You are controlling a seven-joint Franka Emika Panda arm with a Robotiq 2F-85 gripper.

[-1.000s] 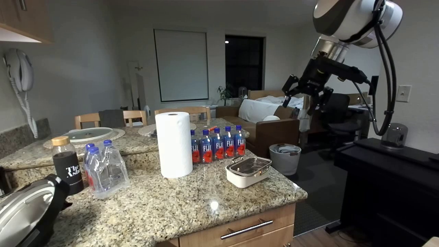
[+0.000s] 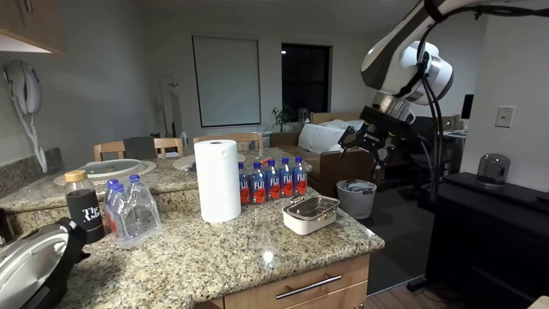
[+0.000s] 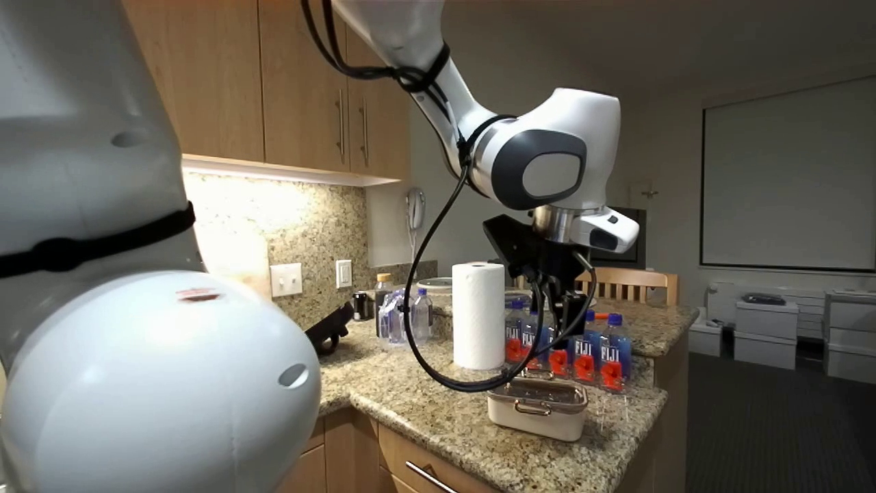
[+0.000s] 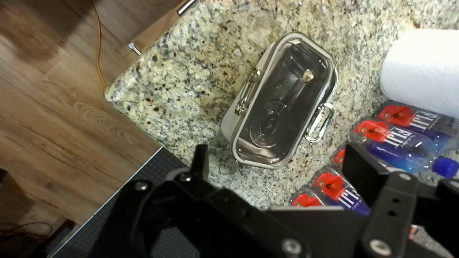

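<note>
A white lunch box (image 2: 309, 220) with a clear lid (image 4: 286, 103) and metal side clasps (image 4: 319, 123) rests on the granite counter near its corner. Above and to the right of it in exterior view 1, my gripper (image 2: 359, 159) hangs in the air, fingers spread and empty. The wrist view has the gripper along its lower edge, one finger (image 4: 200, 161) left and the other right, with the box lying beyond the fingertips. Exterior view 2 shows the gripper partly hidden by cables, over the far side of the box (image 3: 538, 416).
Several Fiji water bottles (image 2: 272, 180) stand in a row behind the box, beside a paper towel roll (image 2: 218, 181). Wrapped bottles (image 2: 131, 211) and a dark bottle (image 2: 85, 208) are farther left. Past the counter's edge stands a bin (image 2: 356, 200).
In exterior view 1 my arm has come down and to the left, bringing the gripper nearer the counter. The box and bottles have stayed in place.
</note>
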